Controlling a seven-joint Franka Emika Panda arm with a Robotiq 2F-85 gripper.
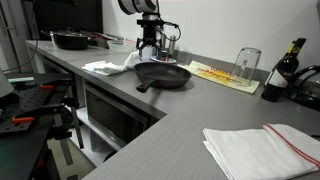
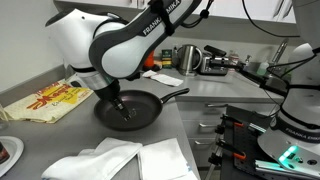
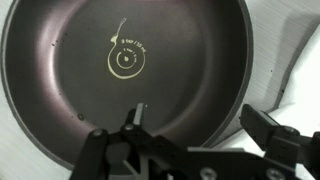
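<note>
A dark frying pan (image 1: 165,75) rests on the counter with its handle (image 2: 175,94) sticking out. Over the pan's rim area hangs my gripper (image 2: 95,93), its fingers spread and pointing down. In the wrist view the pan's dark inside (image 3: 170,50), with a gold spiral print, fills most of the picture. The gripper's fingers (image 3: 268,130) stand wide apart along the bottom of that view, and nothing is between them but the pan surface below. In exterior view 1 the gripper (image 1: 155,40) is above and behind the pan. Whether it touches the pan cannot be told.
White cloths (image 2: 165,160) lie beside the pan, and another white towel (image 1: 262,152) lies at the counter's near right. A yellow patterned cloth (image 1: 222,75), a dark bottle (image 1: 290,62) and a pot (image 1: 69,40) stand or lie farther off. The counter's middle is clear.
</note>
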